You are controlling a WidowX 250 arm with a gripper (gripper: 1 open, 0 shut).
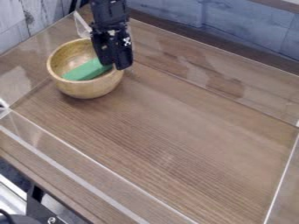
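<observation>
A tan wooden bowl [79, 87] sits on the left part of the table, with a green oblong object [84, 72] lying inside it. My dark gripper [114, 63] is over the right side of the bowl, at the upper part of the green object, open. Its fingertips are small in view, and whether they touch the object cannot be told.
The wooden table [187, 149] is clear to the right and in front of the bowl. A pale raised edge runs along the back right, and a whitish surface lies at the far left.
</observation>
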